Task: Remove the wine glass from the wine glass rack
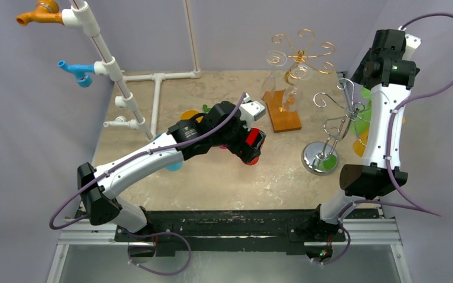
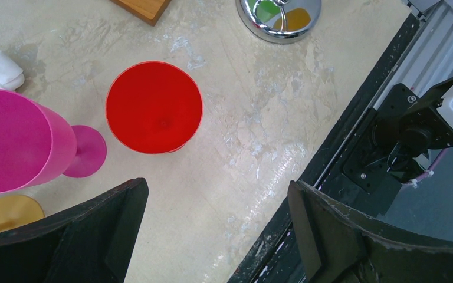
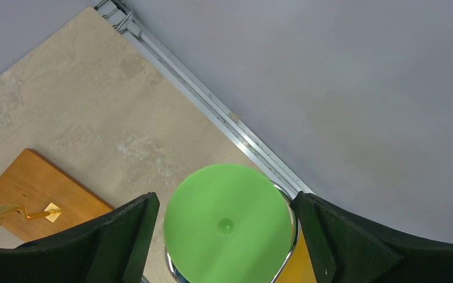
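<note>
A silver wine glass rack (image 1: 319, 158) with curled arms stands at the right of the table. A green glass (image 1: 363, 118) and an orange-yellow glass (image 1: 360, 145) hang at its right side, partly hidden by the right arm. In the right wrist view the round green foot (image 3: 227, 221) faces the camera, lying in line with the gap between the spread fingers of my right gripper. No grip on it shows. My left gripper is open and empty, near a red glass (image 2: 154, 109) seen from above.
A gold rack (image 1: 299, 57) on a wooden base (image 1: 283, 121) holds clear glasses behind the silver rack. A magenta glass (image 2: 12, 141) stands beside the red one. White pipes (image 1: 159, 76) stand at the left. The table's front middle is bare.
</note>
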